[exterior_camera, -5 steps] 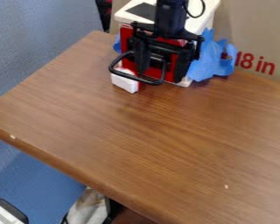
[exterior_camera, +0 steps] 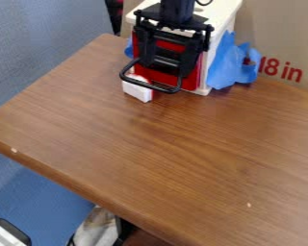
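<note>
The black gripper [exterior_camera: 167,60] hangs at the top centre of the camera view, in front of a red panel [exterior_camera: 187,81] on a white box-like object [exterior_camera: 216,13]. A black loop-shaped handle of the object reaches down over the red panel. A small white block [exterior_camera: 136,91] sits at the lower left of the red panel, on the table. Blue crumpled material [exterior_camera: 233,63] shows on both sides of the object. Whether the gripper is open or shut, or holding anything, I cannot tell.
The wooden table [exterior_camera: 143,163] is clear across its front and middle. A cardboard surface [exterior_camera: 285,38] with red printing stands behind at the right. Blue floor or fabric [exterior_camera: 28,58] lies beyond the left edge.
The gripper's upper body has shifted slightly up and back over the white object over the last second. The rest looks unchanged.
</note>
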